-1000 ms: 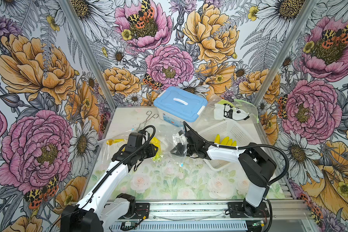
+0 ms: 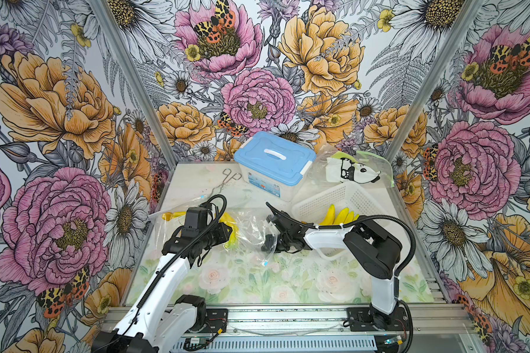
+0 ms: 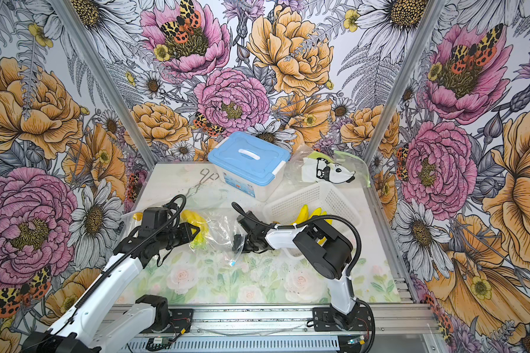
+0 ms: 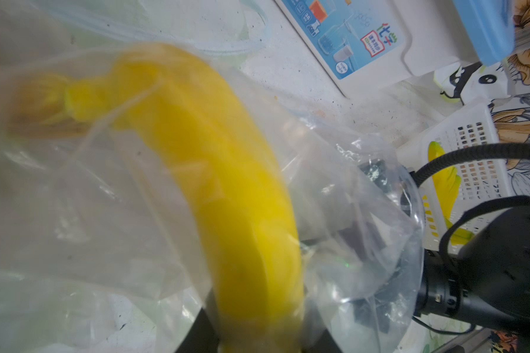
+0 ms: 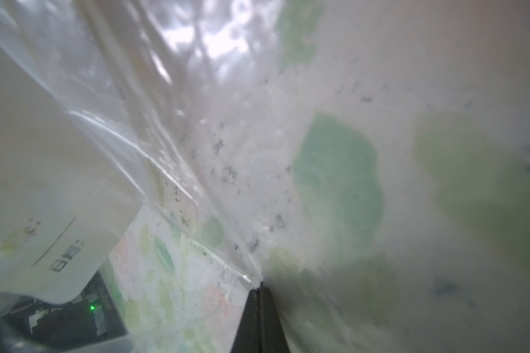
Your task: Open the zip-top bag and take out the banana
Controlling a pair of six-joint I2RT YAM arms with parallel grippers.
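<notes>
Clear plastic of the zip top bag (image 2: 250,226) spreads across the table between both arms. Inside it lies a yellow banana (image 4: 235,194), long and curved in the left wrist view, with film draped over it. My left gripper is shut on the banana's near end, with film around the fingers. My right gripper is shut; a fold of bag film (image 5: 176,176) runs down to its fingertips and appears pinched there. From above, both grippers stand close together, the left one (image 2: 226,232) over the banana. Its far tips are partly hidden by the arm.
A white basket (image 2: 368,203) with several bananas stands behind my right arm. At the back are a blue-lidded box (image 2: 276,156) and a panda bag (image 2: 353,170). Metal tongs (image 2: 225,179) lie at the back left. The table's front (image 2: 265,288) is clear.
My right gripper has shifted toward the front, and its arm bends in to the left. The left gripper has moved slightly left, and the bag film between them lies more stretched out.
</notes>
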